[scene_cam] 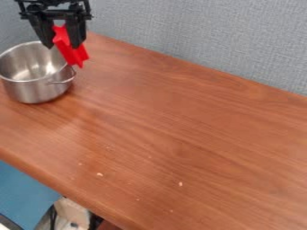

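My black gripper (pixel 61 36) is at the top left, shut on a red block (pixel 72 52) that hangs tilted from between its fingers. The block is just above and at the right side of a steel pot (pixel 36 83) with a wire handle, which stands on the wooden table near its left edge. Whether the block touches the pot's rim I cannot tell.
The wooden table (pixel 180 135) is clear to the right and front. A grey wall (pixel 216 36) runs behind it. At the lower left are a blue surface (pixel 18 184) and some clutter below the table's edge.
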